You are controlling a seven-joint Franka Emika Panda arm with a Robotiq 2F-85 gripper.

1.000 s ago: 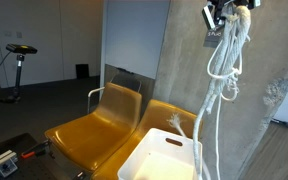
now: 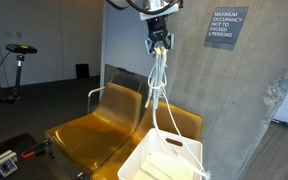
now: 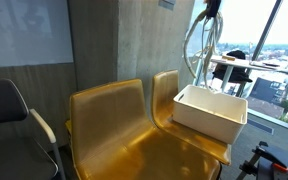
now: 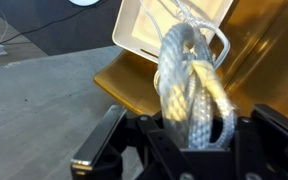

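A bundle of white rope (image 2: 158,80) hangs down from my gripper (image 2: 158,46), which is shut on it high above the seats. In the wrist view the rope (image 4: 192,85) runs from between the fingers toward the white bin (image 4: 139,30) and hides much of the fingers. Below the bundle, the white bin (image 2: 136,160) rests on a tan chair, and the rope's lower loops reach into it and over its right side. The second exterior view shows the rope (image 3: 201,48) above the bin (image 3: 209,115), with the gripper mostly cut off at the top.
Tan chairs (image 2: 109,120) stand left of and behind the bin. A concrete wall (image 2: 234,100) with a dark sign (image 2: 225,27) rises behind. A dark chair (image 3: 19,145) stands apart at the left of the second exterior view. Air around the rope is free.
My gripper has moved left and slightly lower in the first exterior view, carrying the rope. The hanging bundle has shifted from right of the bin to above it, with loops now in it.
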